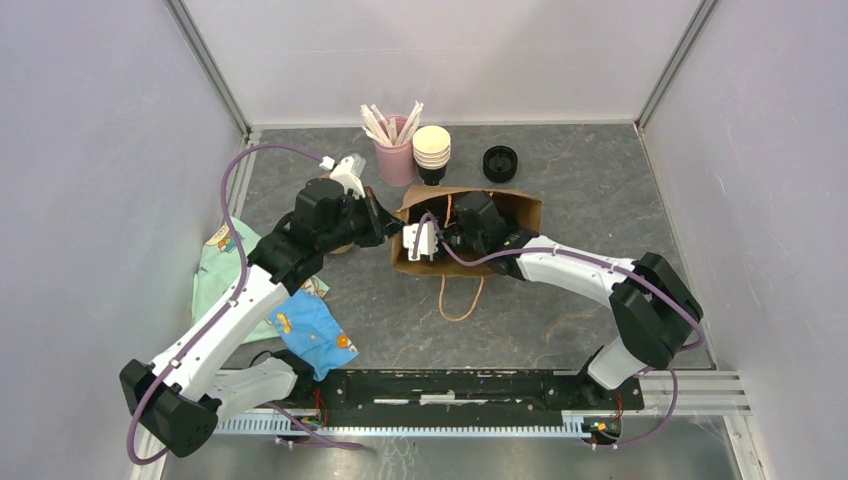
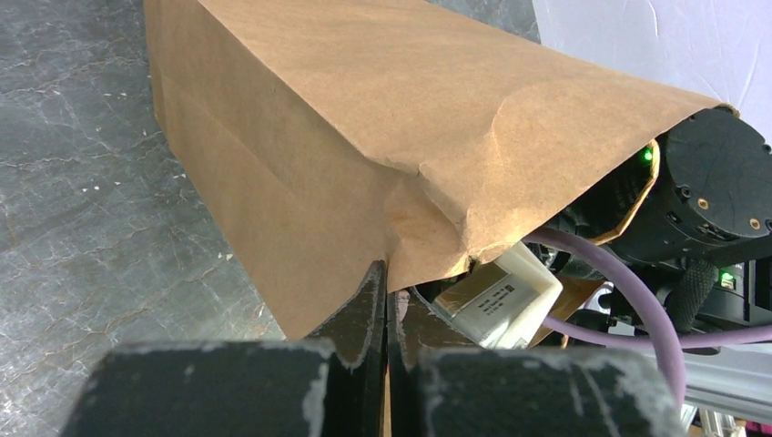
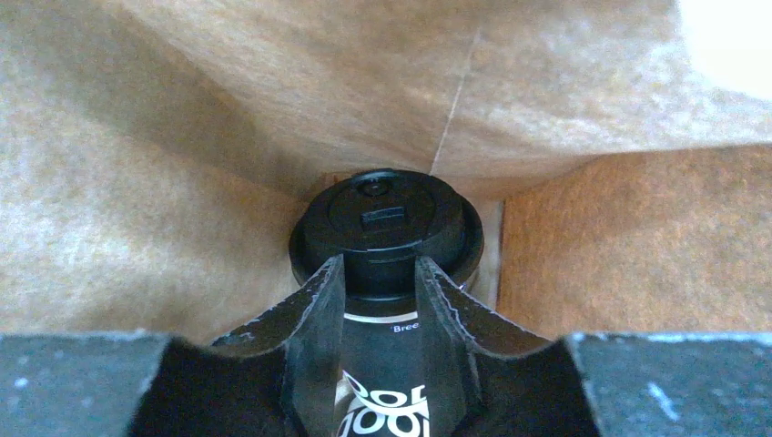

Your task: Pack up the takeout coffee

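The brown paper bag stands upright with its mouth facing up. My left gripper is shut at the edge of the bag's mouth, the paper meeting its fingertips. My right gripper reaches inside the bag, largely hidden from above. Its fingers stand part open over the front of a black coffee cup with a black lid; I cannot tell whether they touch it.
Behind the bag stand a pink holder of wrapped sticks and stacked cups, with a loose black lid nearby. Cloths lie front left. Grey table is bare at right.
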